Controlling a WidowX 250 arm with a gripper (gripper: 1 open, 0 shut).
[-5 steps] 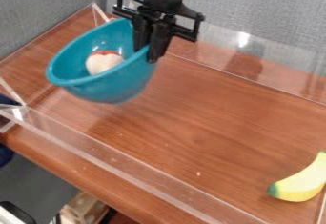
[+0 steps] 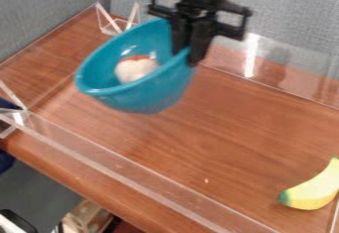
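Observation:
The black gripper (image 2: 185, 41) is shut on the right rim of a blue bowl (image 2: 133, 92), holding it tilted above the wooden table near the top middle of the camera view. A round white object with some red (image 2: 134, 69) sits inside the bowl. The fingertips are partly hidden at the rim.
A yellow banana (image 2: 312, 185) lies at the table's right front. Clear barriers edge the wooden table (image 2: 212, 153), whose middle and front are bare. Grey walls stand behind and at the left. Dark items and a wooden box lie below the table's left edge.
The gripper and bowl have moved right. The banana has not moved.

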